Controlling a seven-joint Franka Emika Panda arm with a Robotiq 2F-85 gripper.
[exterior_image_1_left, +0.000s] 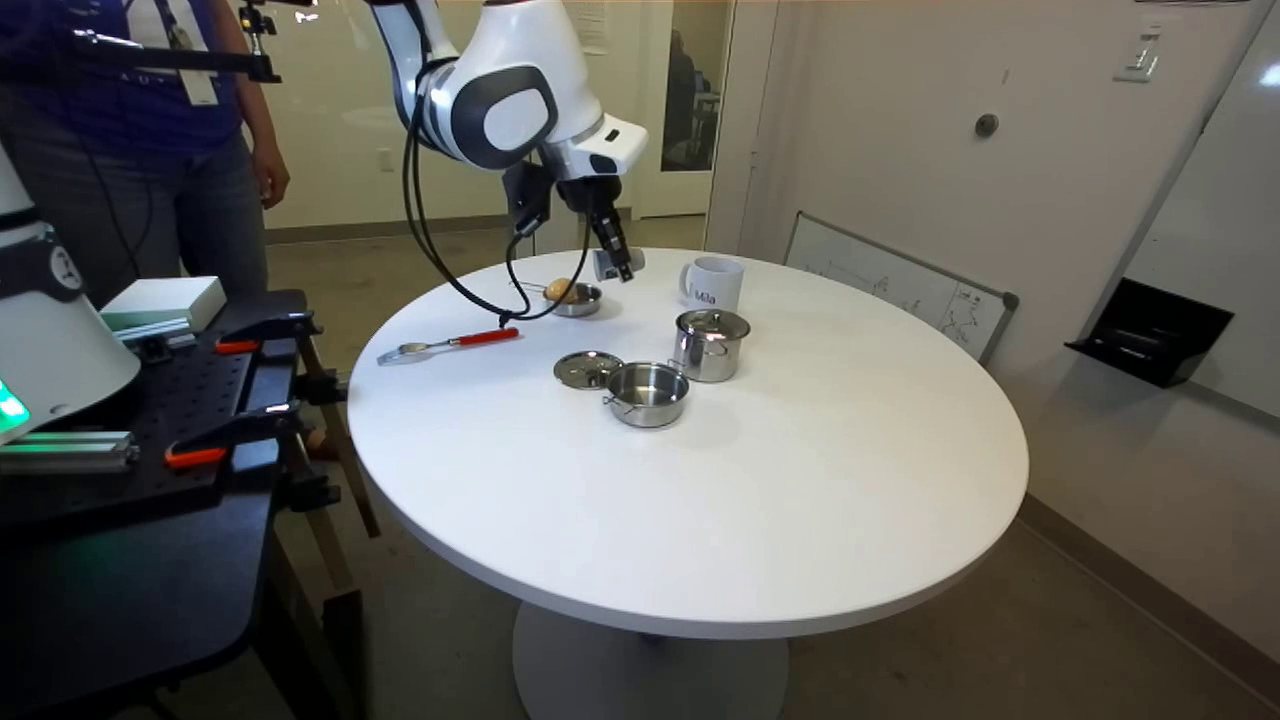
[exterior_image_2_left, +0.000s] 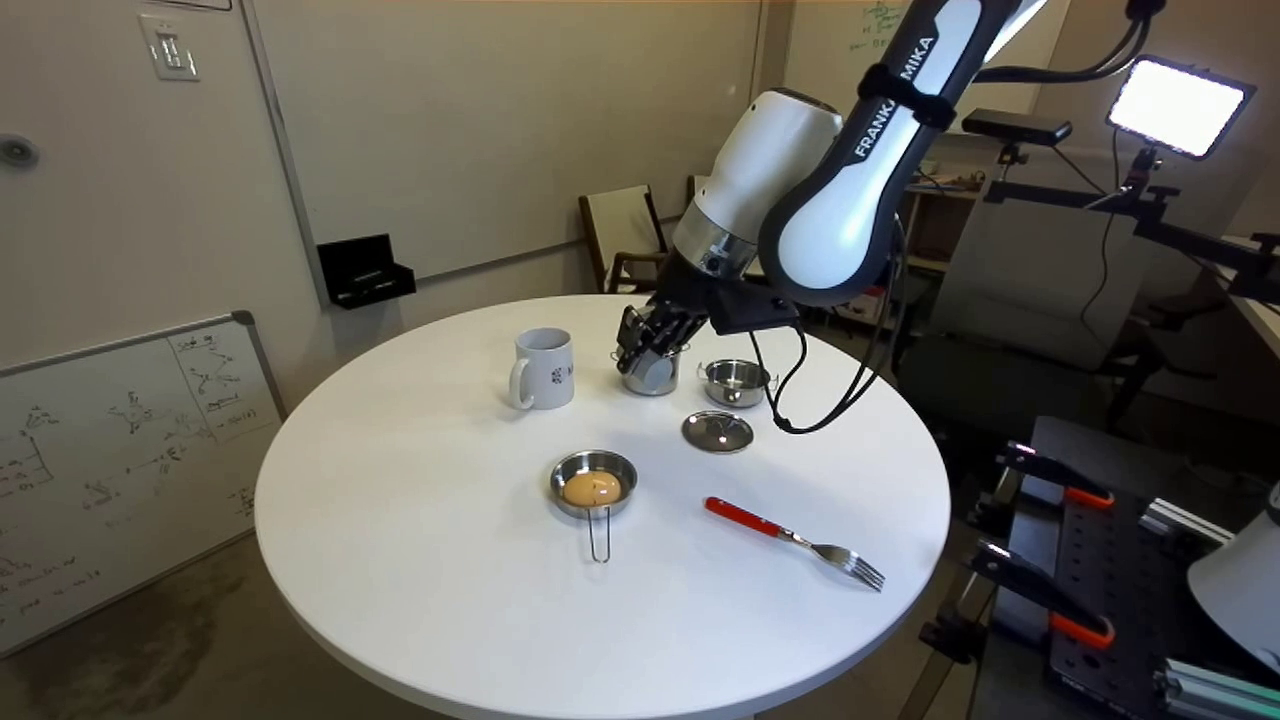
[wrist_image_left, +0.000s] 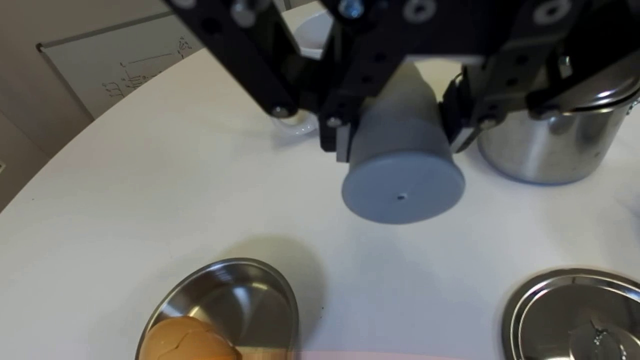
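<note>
Between the fingers of my gripper is a grey, tapering cup-like object (wrist_image_left: 403, 187), its flat round end facing the wrist camera. The gripper is shut on it and holds it above the table, tilted. In exterior view 1 the grey object (exterior_image_1_left: 636, 259) shows beside the fingertips, left of the white mug (exterior_image_1_left: 717, 286). Below it and to one side sits a small steel pan (exterior_image_2_left: 620, 466) with a brown, egg-like thing (exterior_image_2_left: 591, 488) inside. The lidded steel pot (wrist_image_left: 549, 147) stands to the right in the wrist view.
An open steel pot (exterior_image_1_left: 648, 402) and a loose lid (exterior_image_1_left: 585, 370) lie near the lidded pot. A red-handled fork (exterior_image_2_left: 756, 520) rests on the white table (exterior_image_1_left: 816, 504), whose near part in exterior view 1 is clear.
</note>
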